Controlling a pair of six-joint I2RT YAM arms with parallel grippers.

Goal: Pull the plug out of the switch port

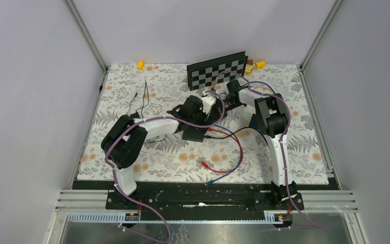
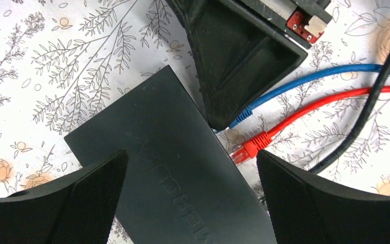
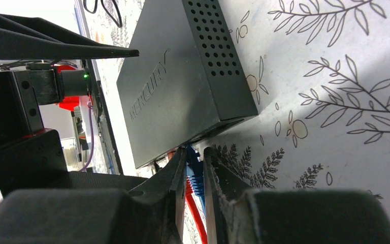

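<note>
The dark MERCURY switch lies on the patterned table, with blue, red and black cables at one long side. My left gripper stands open over the switch in the left wrist view, nothing between its fingers. My right gripper is down at the port edge, its fingertips on either side of the blue plug; they look nearly closed on it, but whether they grip is unclear. The red plug sits beside the blue one.
A checkerboard stands at the back, with small yellow blocks near it. Loose thin cables lie at the left. The table's front is fairly clear apart from the red and blue cable ends.
</note>
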